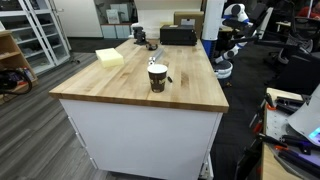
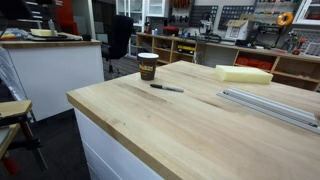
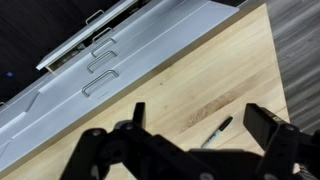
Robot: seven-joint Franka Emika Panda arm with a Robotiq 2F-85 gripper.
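A dark paper cup with yellowish lettering (image 2: 147, 68) stands upright on the wooden tabletop (image 2: 190, 130); exterior view 1 also has the cup (image 1: 157, 80) near the table's front edge. Close beside it lies a dark marker (image 2: 167, 88), seen in the wrist view as a marker (image 3: 217, 132) with a pale end. My gripper hangs over the tabletop with its fingers wide apart. Nothing shows held between them. By the right finger a bit of a dark, yellowish object shows, perhaps the cup, mostly hidden.
A pale yellow block (image 2: 243, 75) and long metal rails (image 2: 270, 107) lie farther along the table. Toward the back stands a black case (image 1: 179, 36). White drawers with metal handles (image 3: 100, 85) run below the table's edge. Bare wood lies around the cup and marker.
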